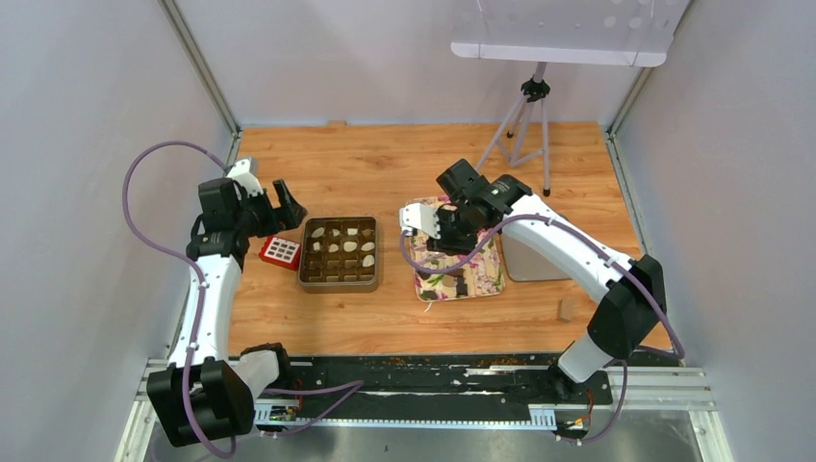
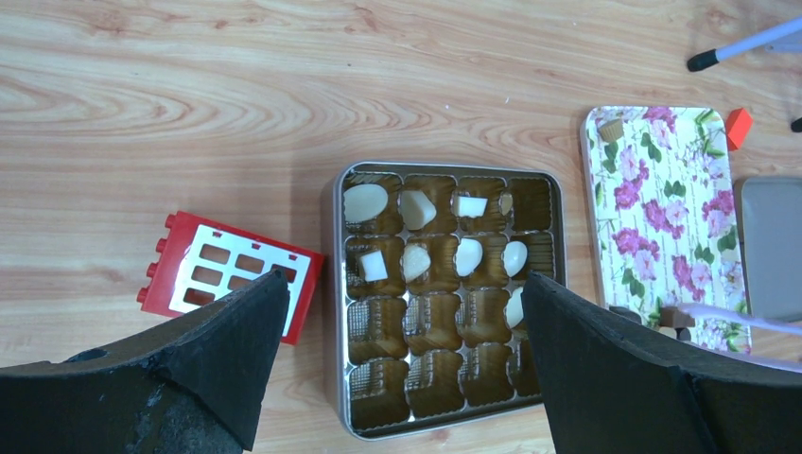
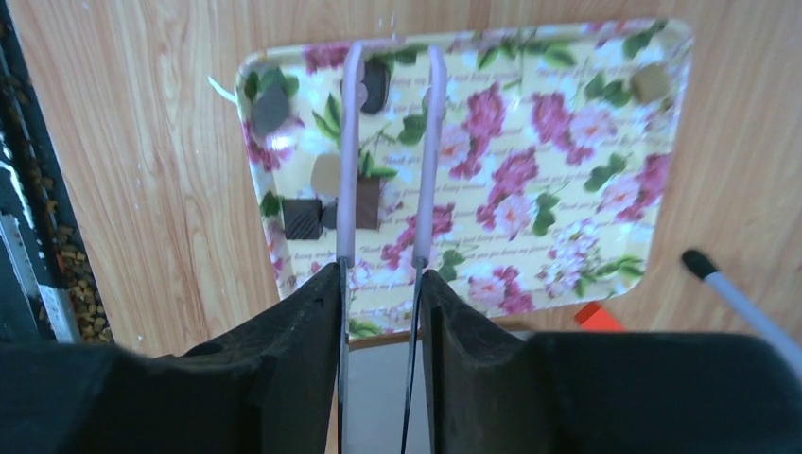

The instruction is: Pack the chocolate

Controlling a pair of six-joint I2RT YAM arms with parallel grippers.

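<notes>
The brown compartment box [image 1: 339,287] stands left of centre; in the left wrist view pale chocolates [image 2: 365,202] fill most cells of its two far rows, plus the right side of the third. To its right lies the floral tray [image 3: 558,284], where dark squares [image 3: 303,219], a dark oval [image 3: 374,87], a grey piece [image 3: 270,109] and tan pieces [image 3: 649,83] rest. Over that tray my right gripper holds long lilac-tipped tongs, their tips apart with nothing held between them. My left gripper stays open up and left of the box, empty.
A red block frame with a white grid [image 2: 248,265] lies against the box's left side. Beyond the floral tray are a grey tray [image 2: 771,246], a small red block [image 2: 739,129] and tripod legs [image 1: 546,154]. Bare wood lies in front of the box.
</notes>
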